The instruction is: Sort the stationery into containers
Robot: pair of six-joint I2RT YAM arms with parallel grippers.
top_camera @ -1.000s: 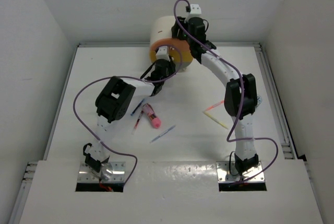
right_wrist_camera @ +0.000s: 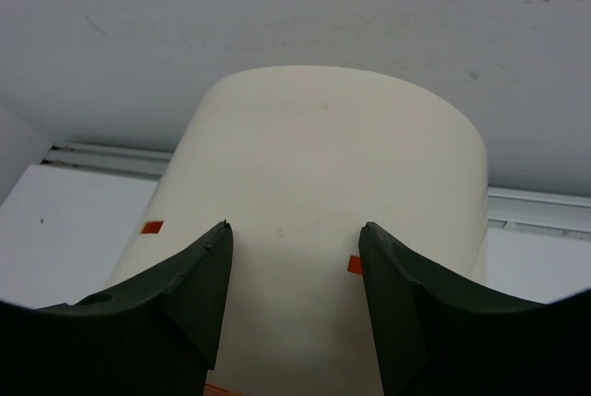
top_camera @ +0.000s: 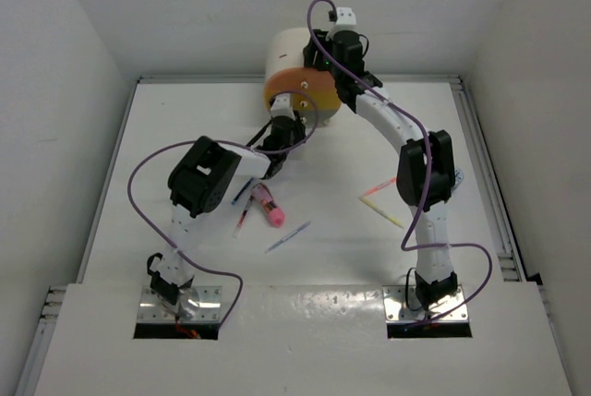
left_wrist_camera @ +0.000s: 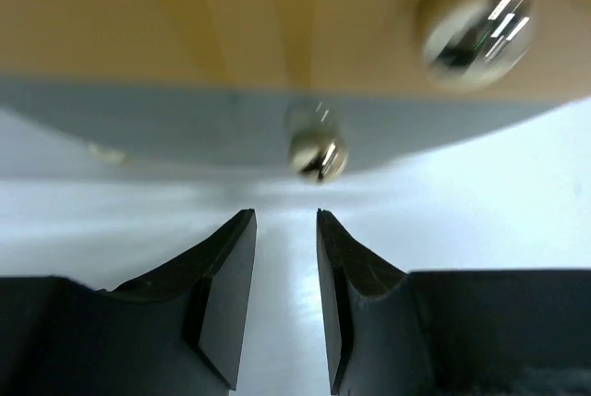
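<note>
A rounded box [top_camera: 282,50] with white top and orange front stands at the back. My left gripper is open and empty at its front, just below a metal knob [left_wrist_camera: 319,158]. My right gripper stands open over the white top [right_wrist_camera: 323,138], with nothing visible held. On the table lie a pink pencil case [top_camera: 268,205], a light blue pen [top_camera: 287,236], a red pen [top_camera: 244,216], a yellow pen [top_camera: 381,212], an orange pen [top_camera: 379,186] and a dark blue pen [top_camera: 243,190].
The white table [top_camera: 166,119] is mostly clear at the left and front. Walls surround it at back and sides. A blue item [top_camera: 458,176] lies at the right edge, partly behind my right arm.
My left gripper has moved slightly down toward the table front, away from the upper part of the box's front. The right arm looks unchanged.
</note>
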